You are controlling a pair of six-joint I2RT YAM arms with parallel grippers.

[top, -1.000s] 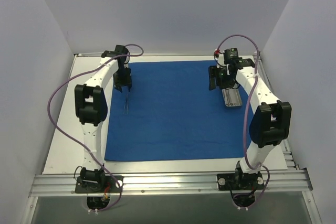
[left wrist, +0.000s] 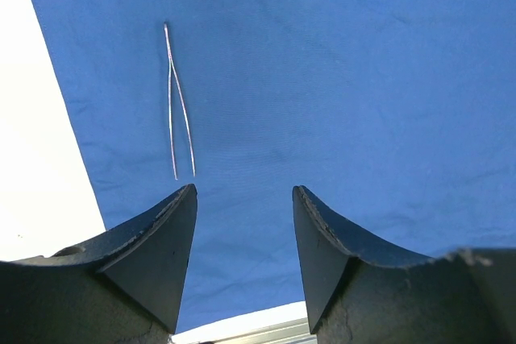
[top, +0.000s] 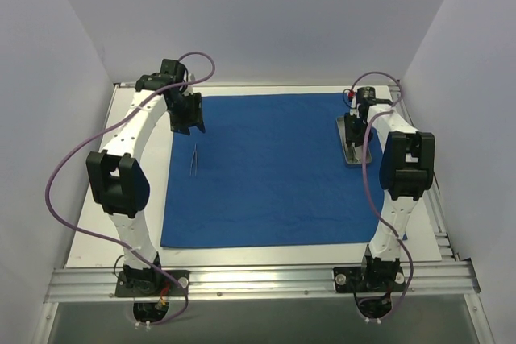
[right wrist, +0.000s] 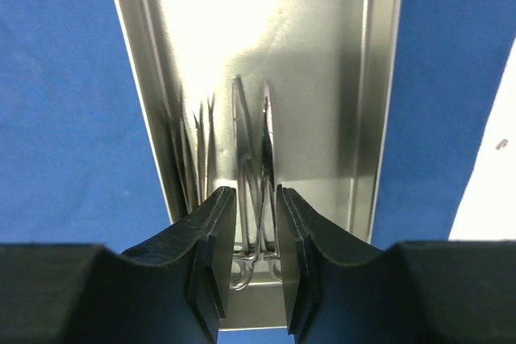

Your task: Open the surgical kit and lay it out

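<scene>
A pair of silver tweezers [left wrist: 183, 102] rests on the blue cloth [top: 258, 175] at the left. Above and behind them my left gripper [top: 187, 128] is raised, its fingers [left wrist: 173, 239] wide apart and empty. At the right is a metal tray [top: 360, 166] with several slim instruments inside. In the right wrist view, a ring-handled instrument [right wrist: 244, 130] lies beside another scissor-like one [right wrist: 268, 138]. Over their handle end my right gripper is partly open, with shafts and rings showing between its fingers; contact cannot be told.
Thin pointed instruments [right wrist: 197, 155] lie along the tray's left wall, close to the right gripper's left finger. The tray's far half is bare. The middle of the cloth is clear, and a white tabletop [top: 117, 199] borders it.
My left gripper has risen away from the tweezers, leaving them on the cloth. The right gripper has moved right and lowered over the tray, its fingers now closer together.
</scene>
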